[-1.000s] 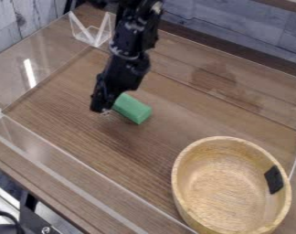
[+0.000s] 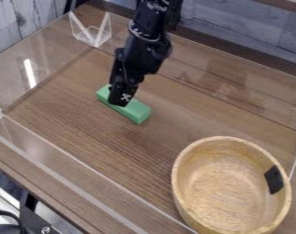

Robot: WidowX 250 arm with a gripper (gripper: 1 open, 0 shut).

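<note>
A green block (image 2: pixel 131 111) lies on the wooden tabletop left of centre. The black gripper (image 2: pixel 123 89) is low over the block's upper-left end, hiding part of it. Whether its fingers are open or closed, and whether they touch the block, is unclear.
A large beige round wooden bowl (image 2: pixel 230 206) with a dark patch on its rim fills the lower right. Wooden tabletop (image 2: pixel 78 146) is bare around the block. The table's left edge and back wall border the space.
The block has stayed where it lay a second ago. The gripper moved up and right.
</note>
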